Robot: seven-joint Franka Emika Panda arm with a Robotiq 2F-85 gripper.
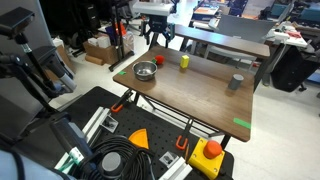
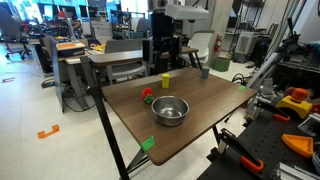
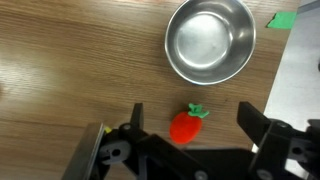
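A red tomato-like item with a green top (image 3: 186,127) lies on the wooden table (image 1: 200,92), close to the metal bowl (image 3: 210,42). The bowl (image 1: 145,71) looks empty in the wrist view. Above the red item (image 1: 160,59) hangs my gripper (image 1: 160,42), its fingers spread wide. In the wrist view the gripper has the red item showing in the gap, below fingertip height, with nothing held. Exterior view 2 shows the red item (image 2: 148,96) beside the bowl (image 2: 170,111), clear of my gripper (image 2: 168,54).
Farther along the table stand a yellow object (image 1: 184,61) and a grey cup (image 1: 235,82). Green tape (image 3: 282,20) marks the table near the bowl. The middle of the tabletop is free. Beyond the near edge sits a yellow box with a red button (image 1: 211,150).
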